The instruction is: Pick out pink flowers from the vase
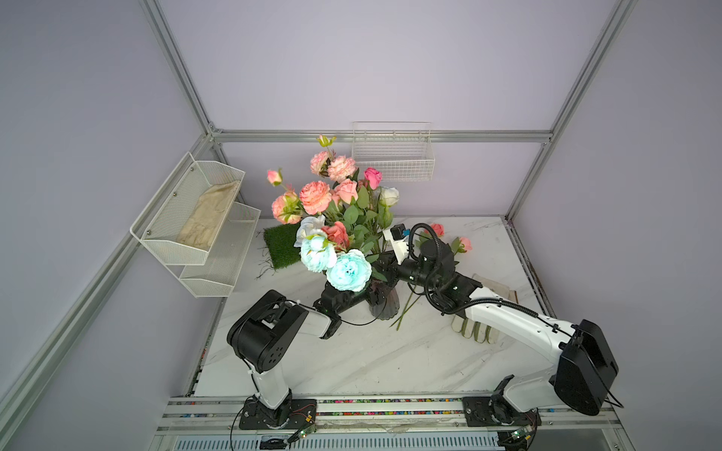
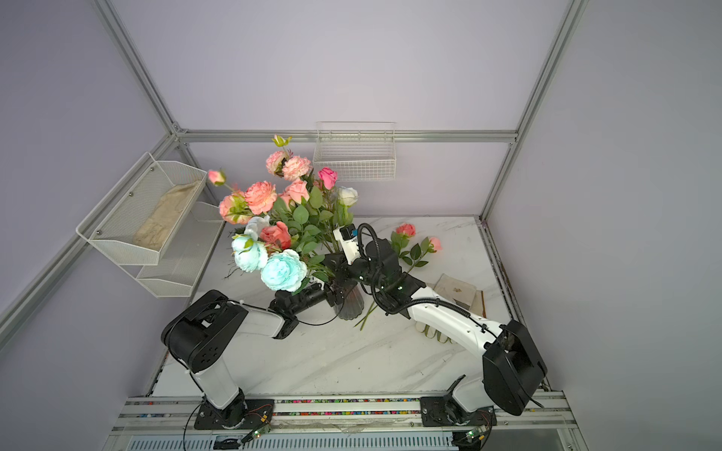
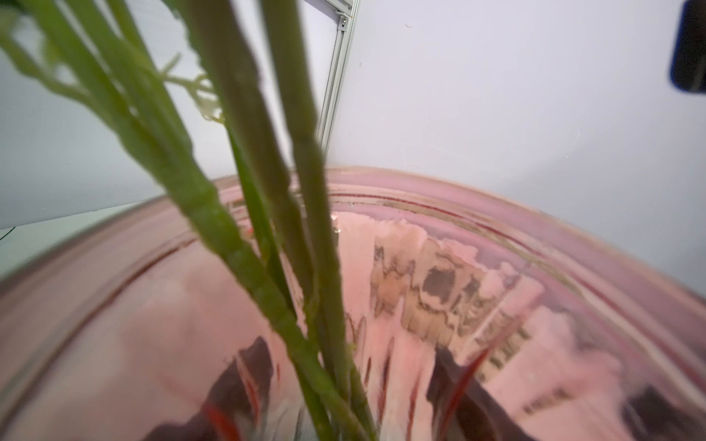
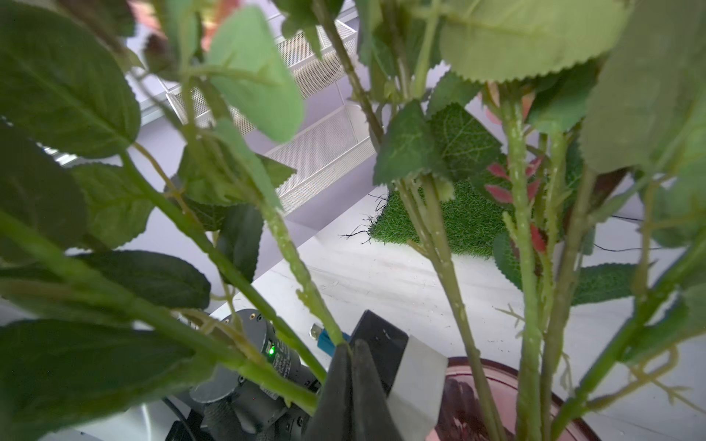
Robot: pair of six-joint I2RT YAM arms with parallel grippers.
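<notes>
The ribbed vase (image 2: pixel 348 304), pinkish and see-through in the left wrist view, holds a tall bouquet. Several pink flowers (image 1: pixel 315 197) rise at its upper left, a deeper pink bud (image 1: pixel 373 177) and a white rose (image 1: pixel 389 196) at the right, pale blue blooms (image 1: pixel 349 270) lower down. My left gripper (image 2: pixel 331 294) is shut on the vase from its left side. Among the stems above the rim, my right gripper has its tips together; green stems pass close by, and whether a thin one sits between them is unclear. Two pink flowers (image 2: pixel 406 230) lie on the table at right.
Green turf (image 1: pixel 282 246) lies behind the bouquet at left. White mesh shelves (image 1: pixel 199 218) hang on the left wall, a wire basket (image 1: pixel 393 159) at the back. A beige box (image 2: pixel 455 289) sits partly behind my right arm. The front table is clear.
</notes>
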